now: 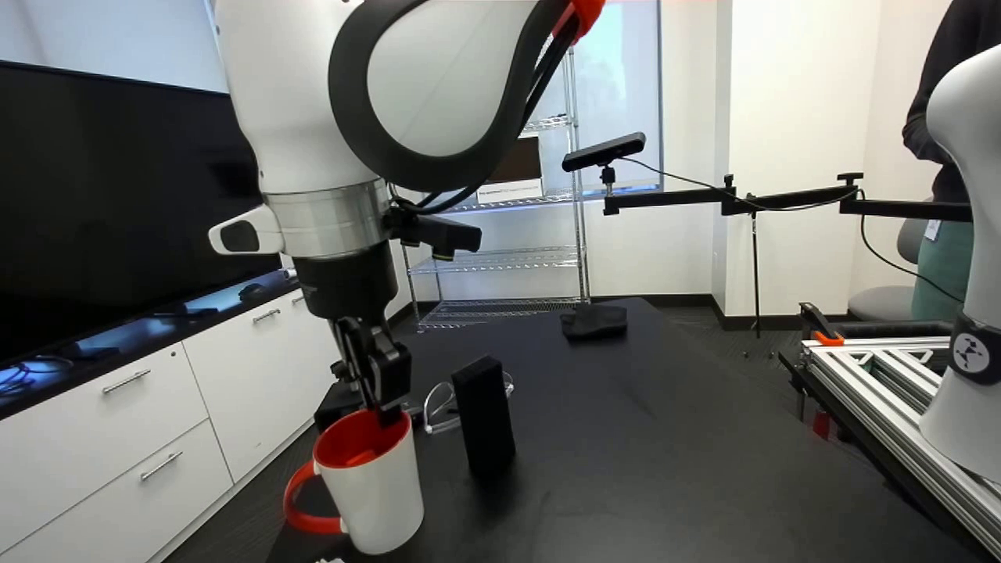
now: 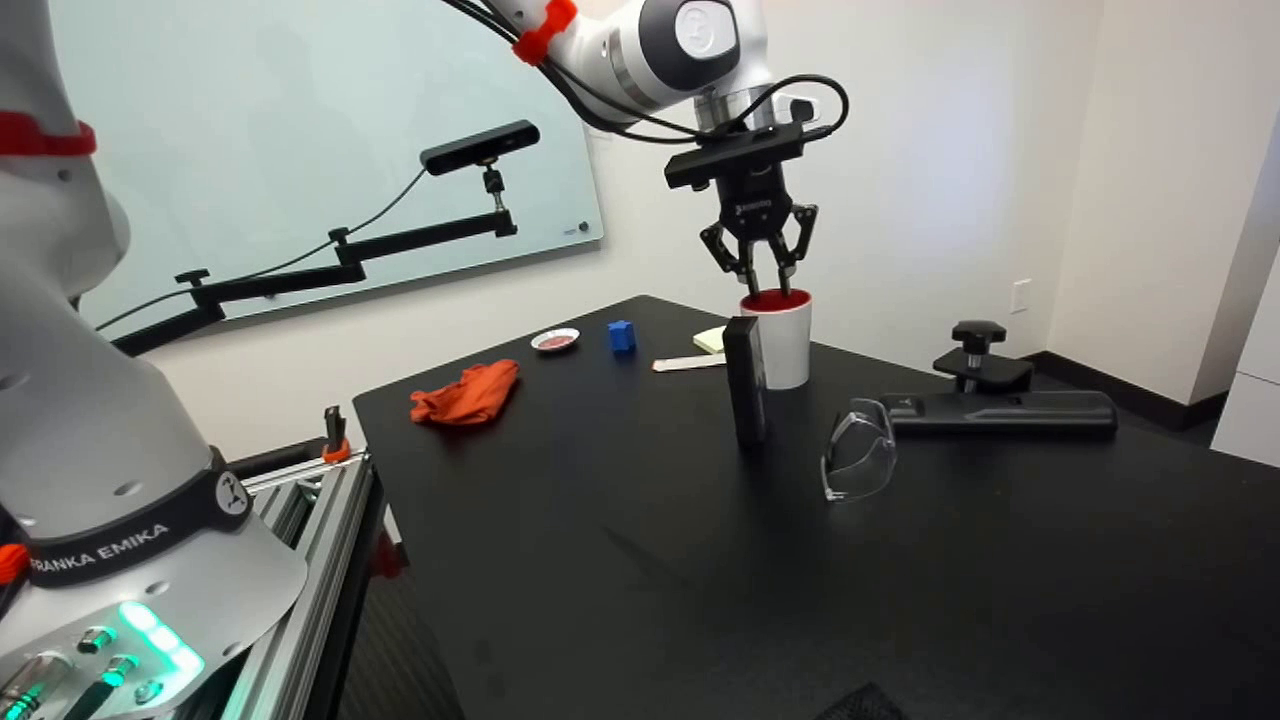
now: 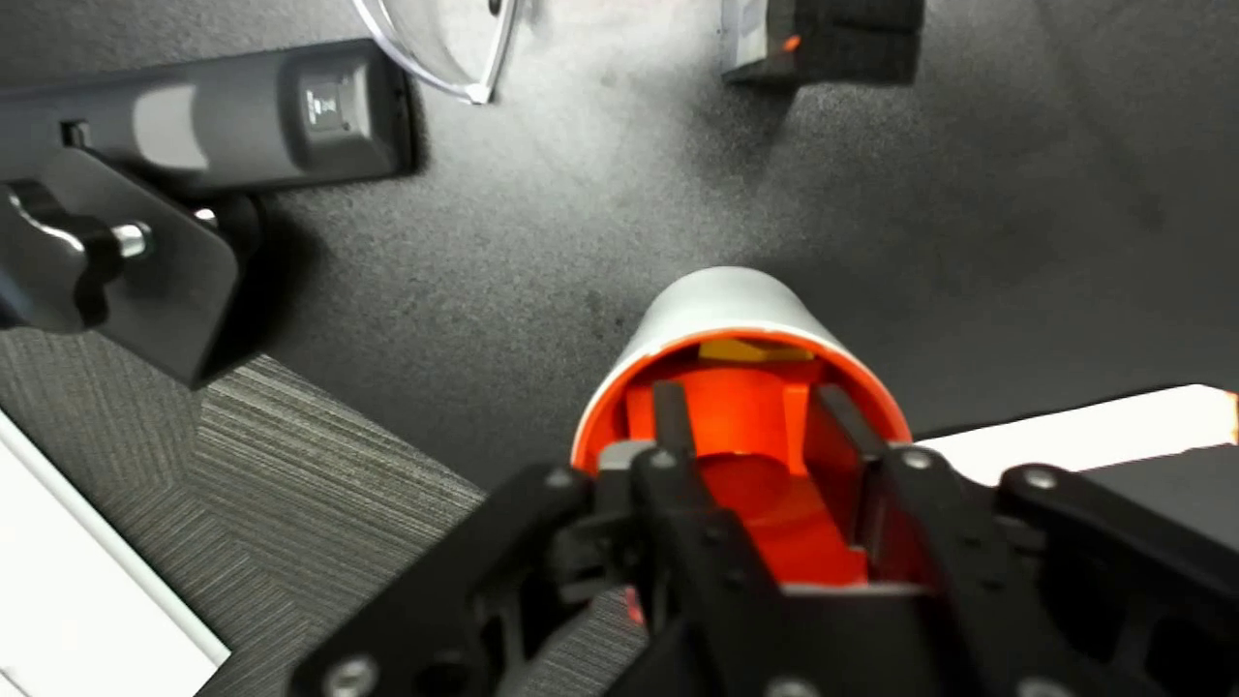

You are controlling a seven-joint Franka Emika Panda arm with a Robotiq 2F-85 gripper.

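A white mug [image 1: 380, 497] with a red inside and a red handle stands upright on the black table, also seen as a white cup [image 2: 786, 348] in the second exterior view. My gripper points down into its mouth, the fingertips at or just below the rim. Between the two fingers a gap shows in the wrist view, and they look partly open. Through the gap I see the red interior; a small yellow-orange patch [image 3: 755, 349] shows inside near the rim. The mug's bottom is partly hidden by the fingers.
A black upright box [image 2: 745, 384] stands close to the mug, with clear glasses [image 2: 860, 450] beyond it. A black bar with a clamp [image 2: 1002, 412] lies at the table edge. An orange cloth [image 2: 468, 394], blue block [image 2: 620, 336] and small dish [image 2: 554, 340] lie apart. Much of the table is clear.
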